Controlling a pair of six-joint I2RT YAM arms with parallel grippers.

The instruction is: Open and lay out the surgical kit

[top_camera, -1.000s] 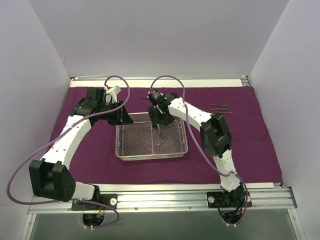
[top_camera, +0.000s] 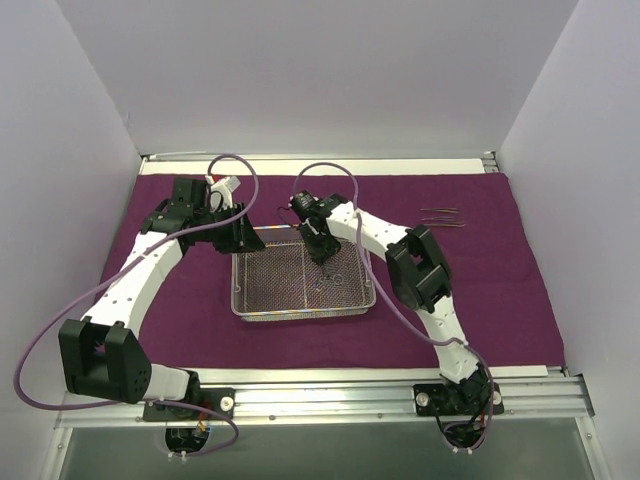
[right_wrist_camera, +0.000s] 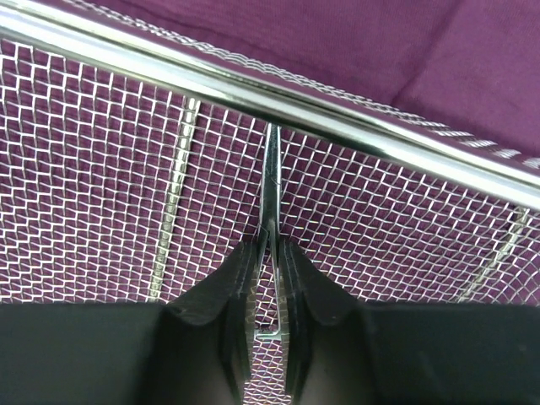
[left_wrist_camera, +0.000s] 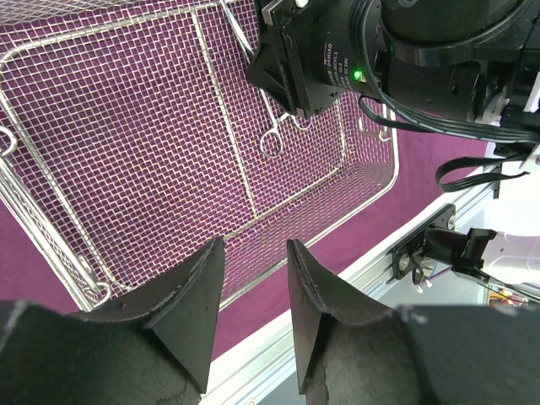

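A wire mesh tray (top_camera: 270, 280) lies on the purple cloth. Inside it is a scissor-like steel instrument (left_wrist_camera: 271, 135), its upper part lying along the mesh. My right gripper is down in the tray around this instrument (right_wrist_camera: 271, 177), fingertips close on either side of its shank; whether it grips is unclear. My left gripper hangs over the tray's left part, open and empty.
Several thin instruments (top_camera: 442, 224) lie on the purple cloth (top_camera: 480, 290) to the right of the tray. The cloth's right side is otherwise clear. The tray's left half looks mostly empty.
My right gripper has moved slightly left and down over the instrument in the tray. The left arm has stayed almost still.
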